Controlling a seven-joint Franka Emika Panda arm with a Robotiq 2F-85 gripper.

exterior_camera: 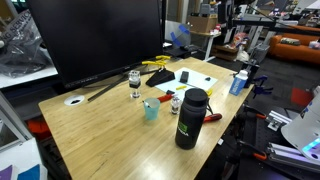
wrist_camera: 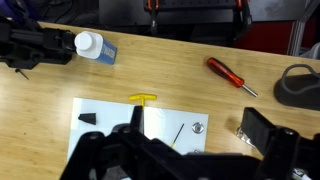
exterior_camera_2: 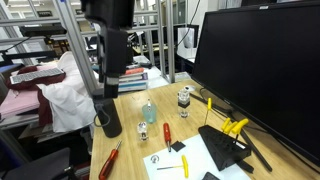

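My gripper hangs high over the table, open, with its two dark fingers wide apart at the bottom of the wrist view. Nothing shows between them but the table and white paper (wrist_camera: 98,151) far below. On or beside that paper lie a yellow-handled tool (wrist_camera: 143,97), a small black block (wrist_camera: 88,118) and a thin pen-like item (wrist_camera: 178,134). A red screwdriver (wrist_camera: 226,72) rests on bare wood. In exterior view 1 a black bottle (exterior_camera: 190,122) stands near the front edge, with a pale cup (exterior_camera: 151,108) behind it.
A large monitor (exterior_camera: 105,40) closes off the back of the table. A bottle with a blue label (exterior_camera: 239,82) and a white cap stands at the right edge. Yellow-handled tools (exterior_camera_2: 234,129) sit in a black holder (exterior_camera_2: 224,146) near the monitor. The table's left part is clear.
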